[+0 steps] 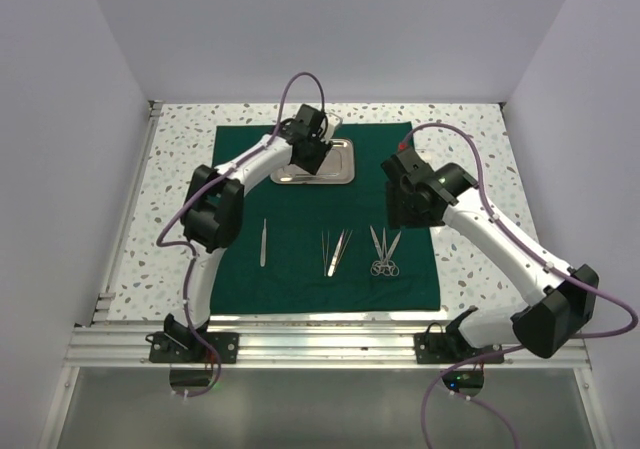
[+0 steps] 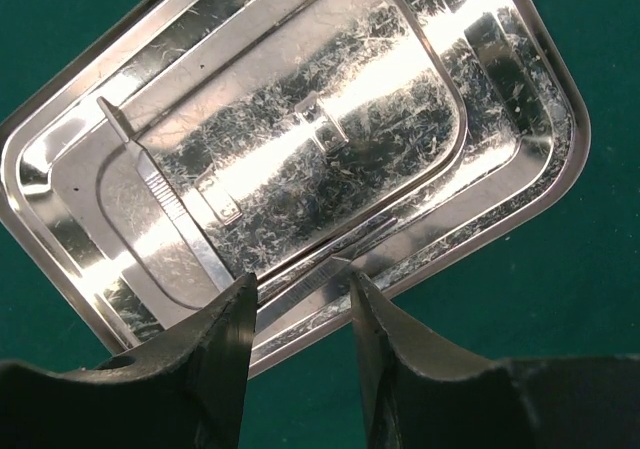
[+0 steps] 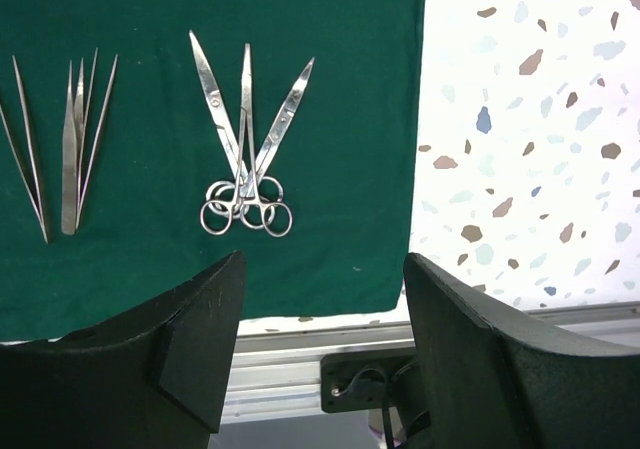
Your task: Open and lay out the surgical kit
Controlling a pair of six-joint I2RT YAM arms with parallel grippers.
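Note:
The silver metal tray (image 1: 345,159) lies at the back middle of the green cloth. My left gripper (image 1: 314,165) hangs over its front part, open. In the left wrist view, one slim metal handled tool (image 2: 172,201) lies across the tray's left end, and another tool (image 2: 315,281) runs along the near inner edge, between and beyond my fingertips, not gripped. My right gripper stands part open above the right side of the cloth, behind the scissors (image 1: 385,254), with nothing between its fingers. Tweezers (image 3: 80,149) and a scalpel-like tool (image 1: 263,243) lie laid out on the cloth.
Several scissors-type tools overlap in a fan at front right. Bare green cloth (image 1: 290,224) lies between the tray and the tweezers. Speckled table (image 1: 470,149) shows around the cloth. Rails run along the front edge.

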